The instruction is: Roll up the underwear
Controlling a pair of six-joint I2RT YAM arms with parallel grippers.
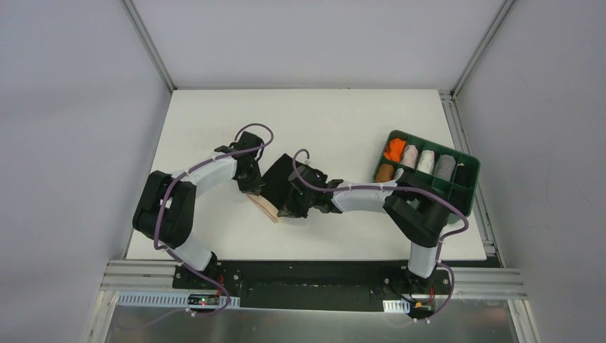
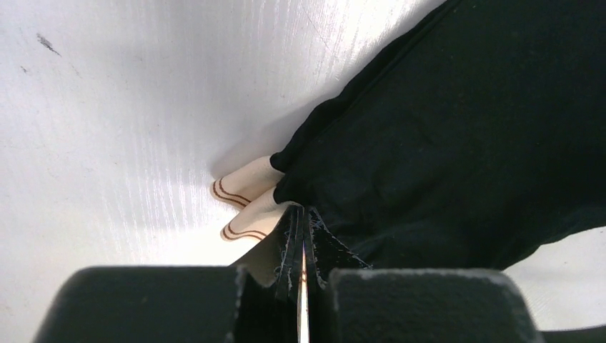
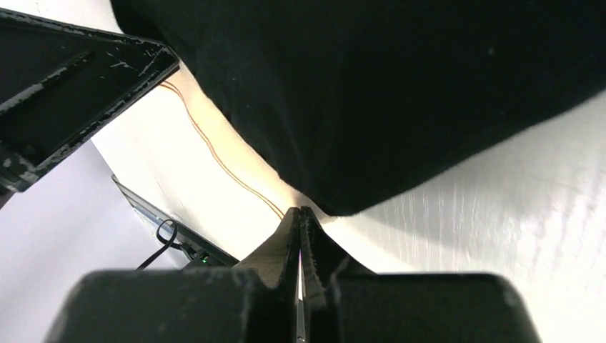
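Note:
The black underwear (image 1: 277,180) lies flat near the middle of the table, its beige waistband (image 1: 264,207) toward the front left. In the left wrist view, my left gripper is shut and empty, its tips resting against the underwear at the border of black cloth and band. The band end (image 2: 246,180) bulges in folds beside those fingertips. My right gripper is shut at the band's other end, on a thin edge of the underwear by its black corner (image 3: 336,204). Both forearms hide part of the cloth from above.
At the right stands a green divided box (image 1: 474,171) with several rolled cloths, one of them orange (image 1: 394,149). The right forearm reaches over its front corner. White table (image 1: 343,114) is free behind the underwear and in front of it.

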